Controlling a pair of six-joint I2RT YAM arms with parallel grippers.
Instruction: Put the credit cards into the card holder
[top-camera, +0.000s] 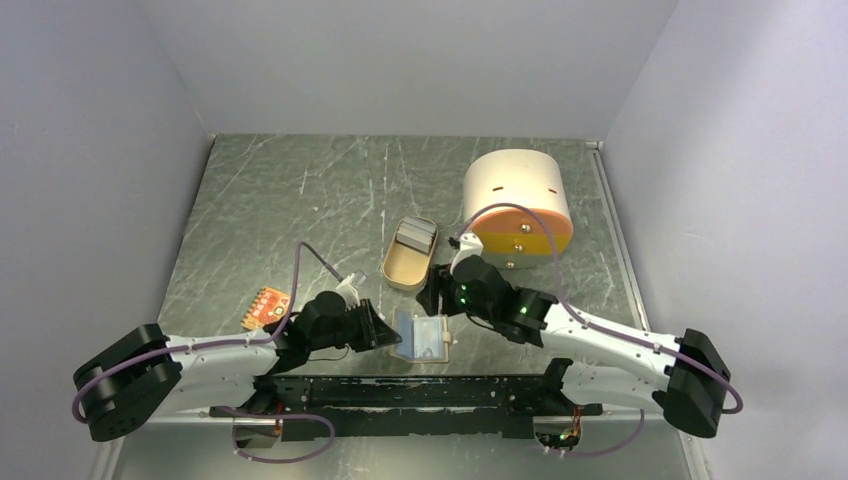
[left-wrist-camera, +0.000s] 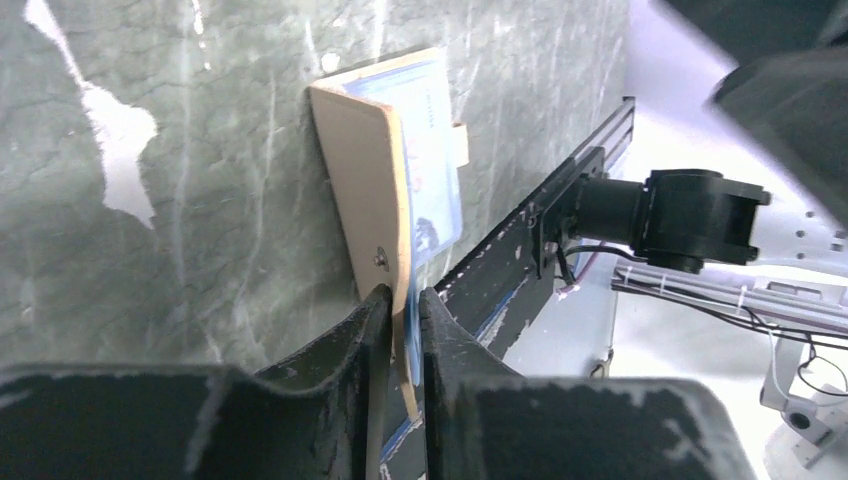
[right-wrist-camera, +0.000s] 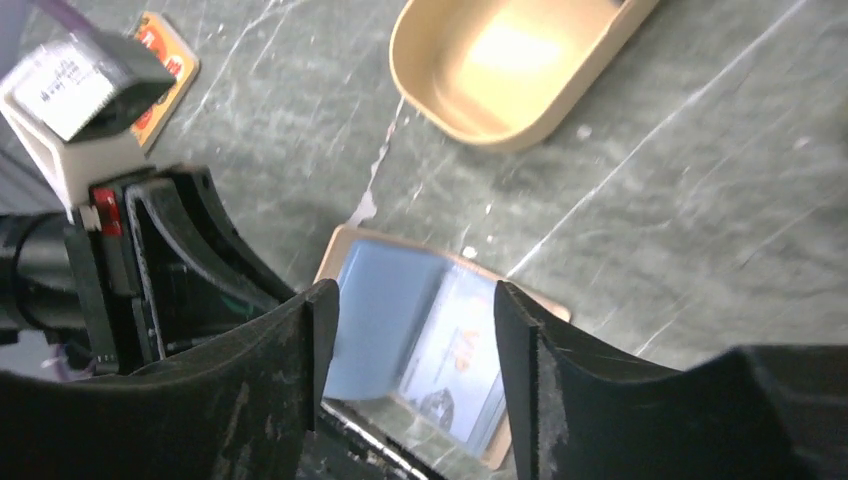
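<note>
The card holder (top-camera: 430, 340) lies opened near the table's front edge, beige outside, with a blue inner side and clear sleeves. Its raised cover (left-wrist-camera: 362, 180) runs between the close-set fingertips of my left gripper; whether they pinch it is not clear. My right gripper is open above the holder, its fingers wide apart and nothing between them. Farther back, grey card-like pieces (top-camera: 416, 233) stand in the far end of a beige oval tray (top-camera: 405, 268). No loose credit card shows in the holder or in either gripper.
A white, domed chest (top-camera: 515, 190) with orange and yellow drawers stands back right. An orange spiral notebook (top-camera: 267, 308) lies at the left by the left arm. The table's back left is clear.
</note>
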